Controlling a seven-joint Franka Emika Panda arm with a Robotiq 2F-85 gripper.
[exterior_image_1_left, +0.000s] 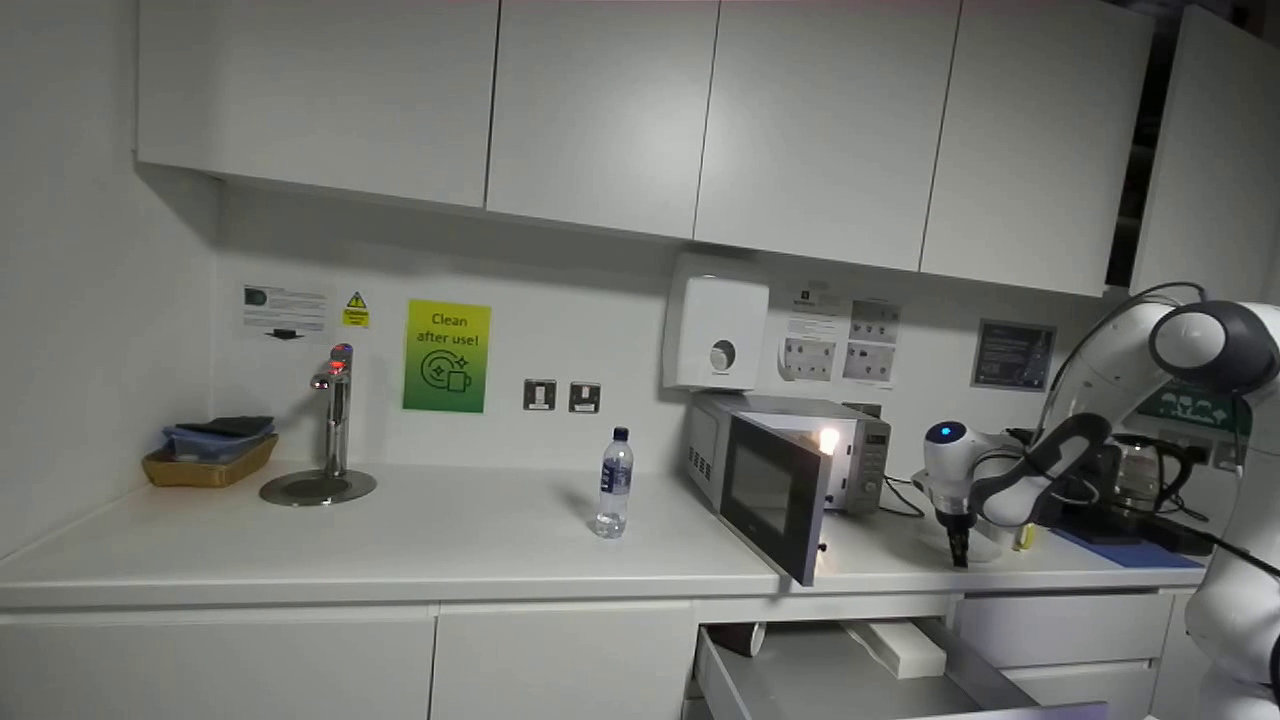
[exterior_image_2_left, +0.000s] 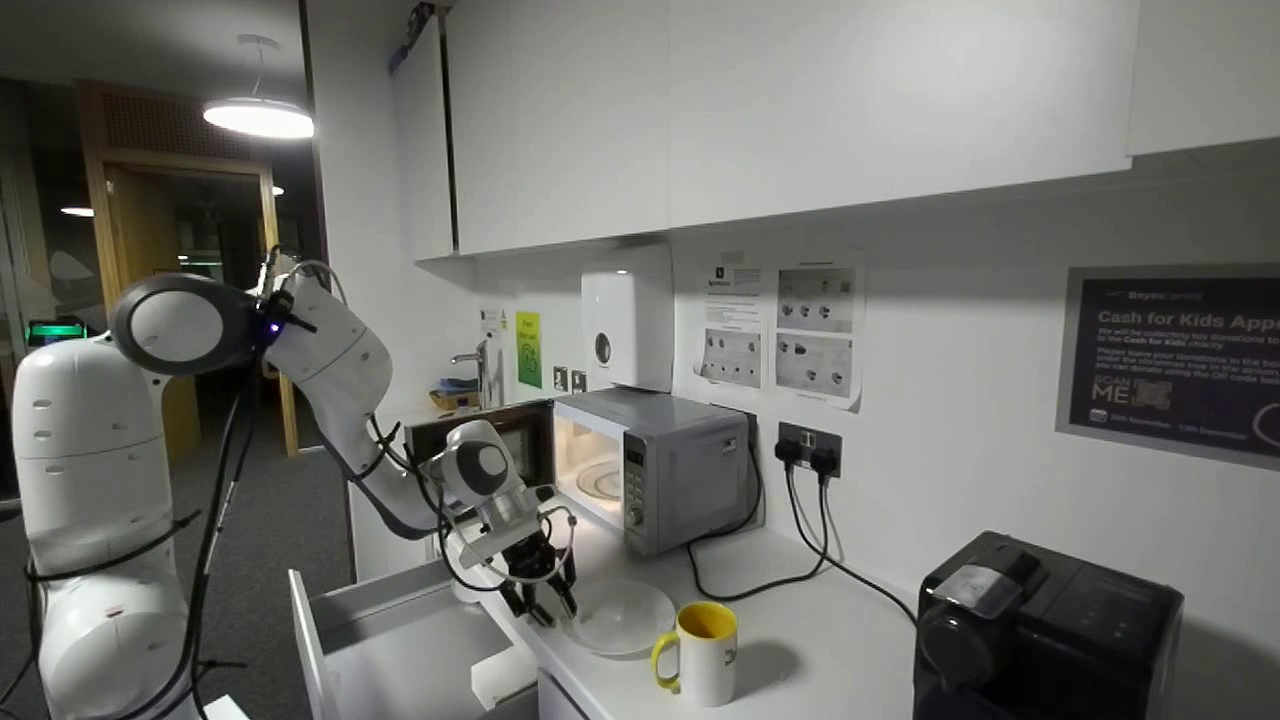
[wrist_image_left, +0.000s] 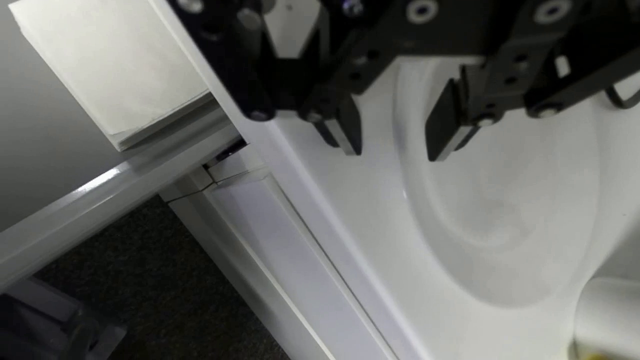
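Note:
A pale round plate (exterior_image_2_left: 636, 626) lies flat on the counter, in front of the microwave (exterior_image_2_left: 690, 462). My gripper (exterior_image_2_left: 542, 606) points down at the plate's edge, on the side by the counter's front. In the wrist view, the plate (wrist_image_left: 510, 258) has its near rim running through the gap of the gripper, with the fingers (wrist_image_left: 348, 129) apart on either side. I cannot tell whether they touch the rim. Beside the plate stands a white mug (exterior_image_2_left: 705, 672) with a yellow inside and handle. The microwave door (exterior_image_1_left: 780, 498) hangs open, with the light on inside.
Below the counter a drawer (exterior_image_1_left: 816, 672) is pulled out, holding a white box (exterior_image_1_left: 906, 648) and a dark cup (exterior_image_1_left: 740, 637). A water bottle (exterior_image_1_left: 613, 486) stands left of the microwave. A black coffee machine (exterior_image_2_left: 1050, 636) is past the mug. Cables trail behind the plate.

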